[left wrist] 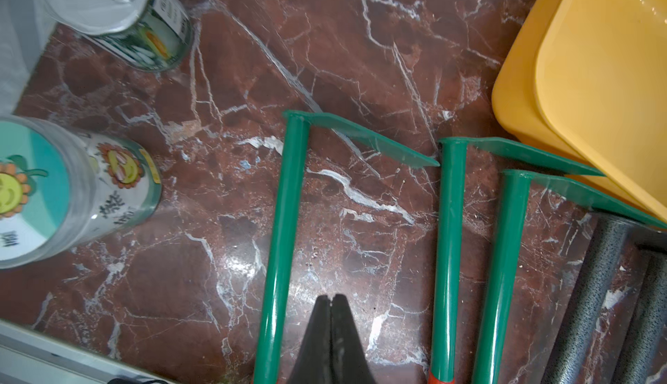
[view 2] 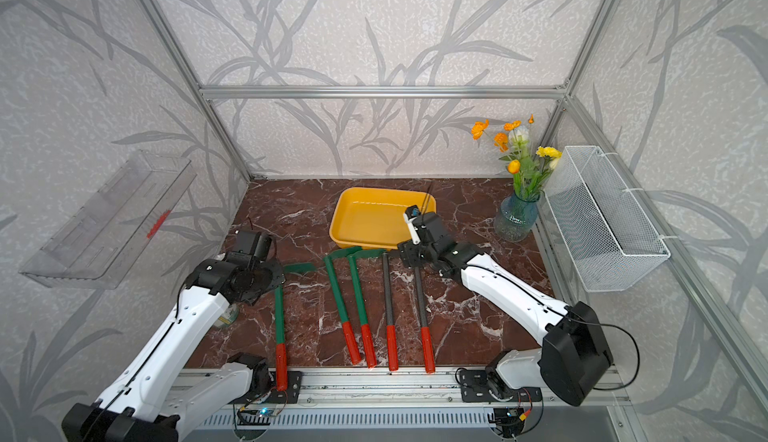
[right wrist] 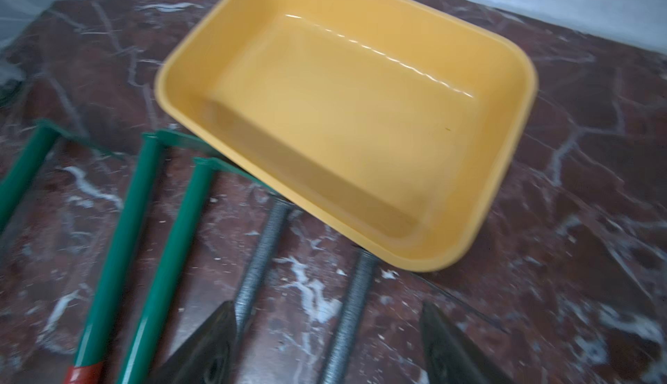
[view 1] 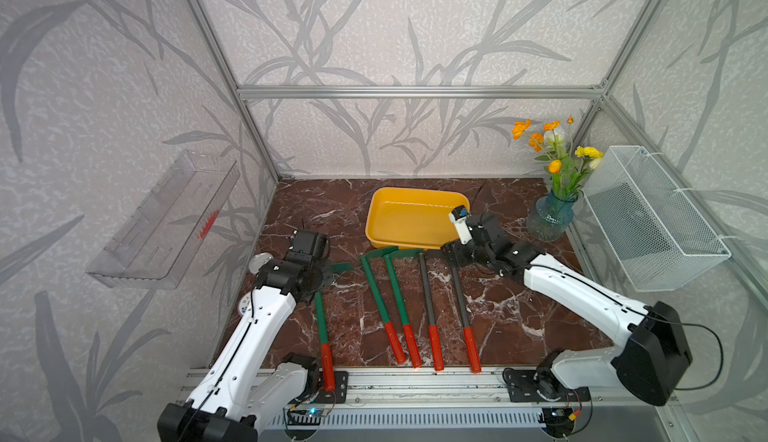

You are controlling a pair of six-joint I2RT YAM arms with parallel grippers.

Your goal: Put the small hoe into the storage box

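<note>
The leftmost green small hoe (left wrist: 281,245) lies on the table, its blade pointing right and its red grip (view 1: 328,366) near the front edge. My left gripper is shut with nothing between its fingers; in the left wrist view the hoe's handle passes to their left. A yellow box (right wrist: 347,113) stands empty at the back of the table. My right gripper is open near the box's front right corner, a dark hoe handle (right wrist: 351,314) showing in the gap between its fingers.
Two more green hoes (view 1: 376,294) (view 1: 401,298) and two dark-handled hoes (view 1: 428,290) (view 1: 460,298) lie in front of the box. A can (left wrist: 135,19) and a jar (left wrist: 76,182) stand left. A flower vase (view 1: 550,216) stands back right. A clear bin (view 1: 168,218) and mesh basket (view 1: 656,218) hang at the sides.
</note>
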